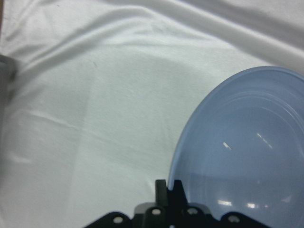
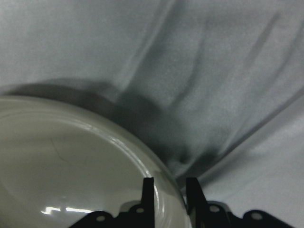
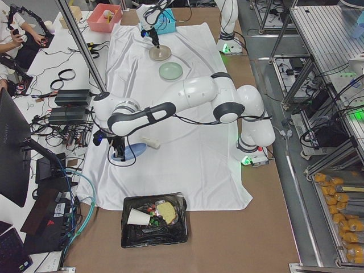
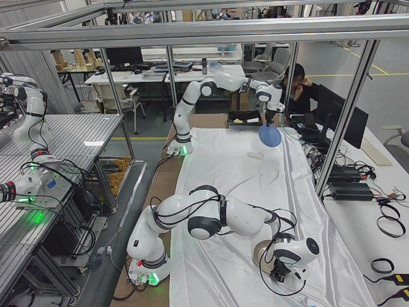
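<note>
A blue plate (image 1: 237,142) is pinched at its rim by my left gripper, shut on it; in the camera left view this plate (image 3: 135,152) is held over the cloth near a white object (image 3: 151,142). A beige plate (image 2: 76,161) lies under my right gripper, whose open fingers straddle its rim. In the camera left view that plate (image 3: 160,53) sits at the far end of the cloth, beside a green plate (image 3: 170,70).
A black lined bin (image 3: 131,239) with a white cup, sponge and scraps stands at the near edge. A blue container (image 3: 166,21) is at the far end. Monitor, cables and devices border the cloth on the left.
</note>
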